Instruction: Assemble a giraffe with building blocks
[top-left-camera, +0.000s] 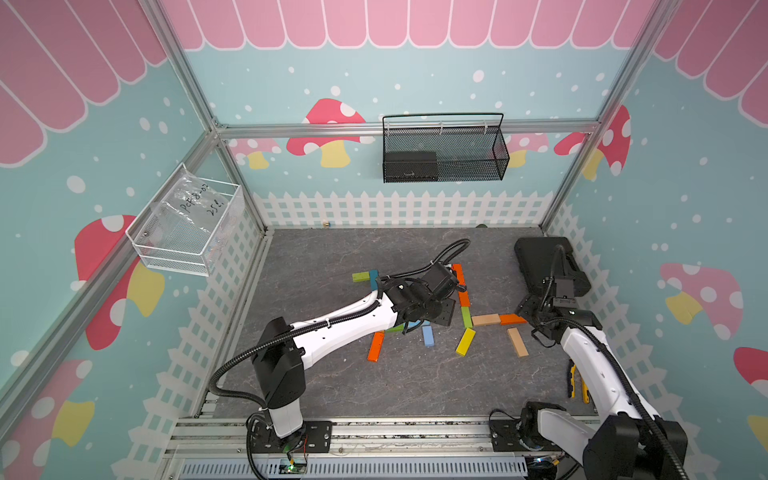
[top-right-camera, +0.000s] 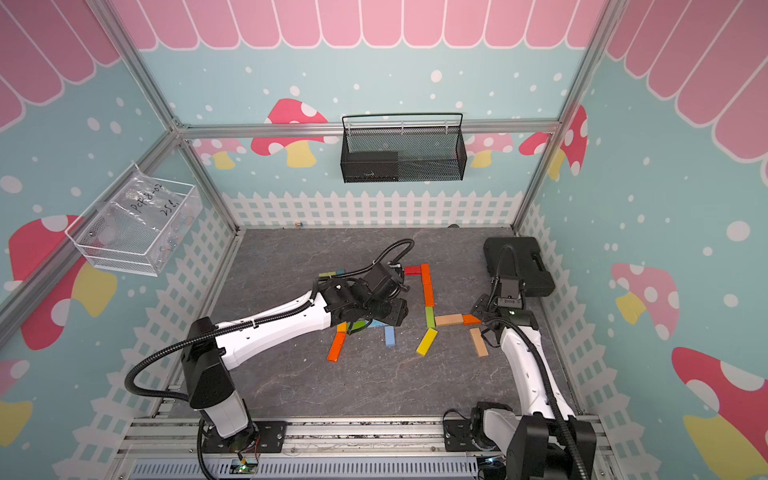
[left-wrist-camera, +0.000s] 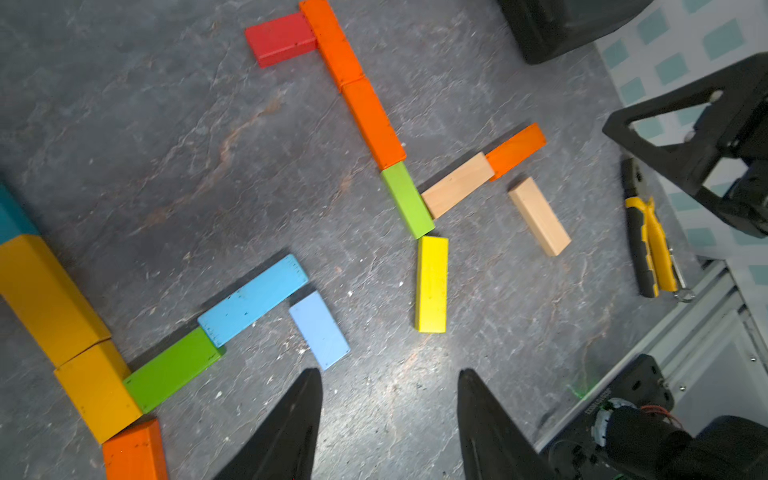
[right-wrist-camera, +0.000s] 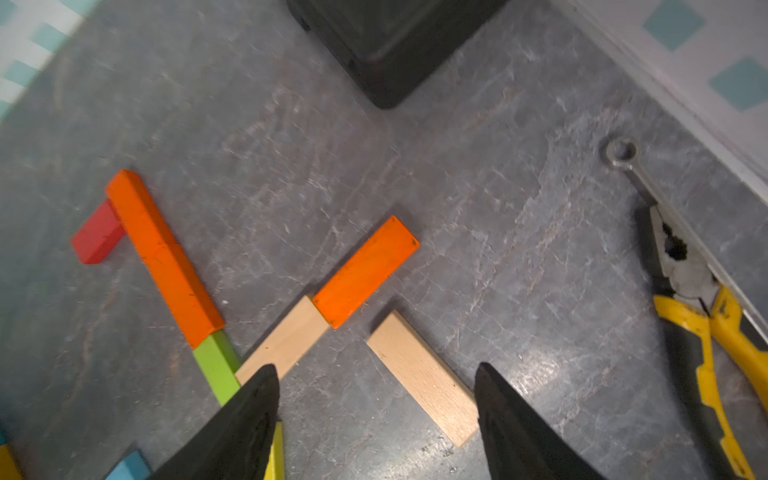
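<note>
In the left wrist view, two orange blocks (left-wrist-camera: 372, 120) form a column with a red block (left-wrist-camera: 280, 40) at its top and a lime block (left-wrist-camera: 407, 200) below. A wooden block (left-wrist-camera: 458, 184) and orange block (left-wrist-camera: 516, 150) branch right; a yellow block (left-wrist-camera: 432, 284) and loose wooden block (left-wrist-camera: 538, 216) lie below. Light blue (left-wrist-camera: 253, 297), green (left-wrist-camera: 174, 369) and amber blocks (left-wrist-camera: 51, 299) form another group, beside a loose blue block (left-wrist-camera: 318, 328). My left gripper hovers open and empty above them. My right gripper is open, empty, above the wooden blocks.
A black case (right-wrist-camera: 384, 48) sits at the back right. Pliers (right-wrist-camera: 696, 312) and a wrench (right-wrist-camera: 622, 153) lie by the right wall. Wire baskets (top-left-camera: 472, 160) hang on the walls. The table's back left is clear.
</note>
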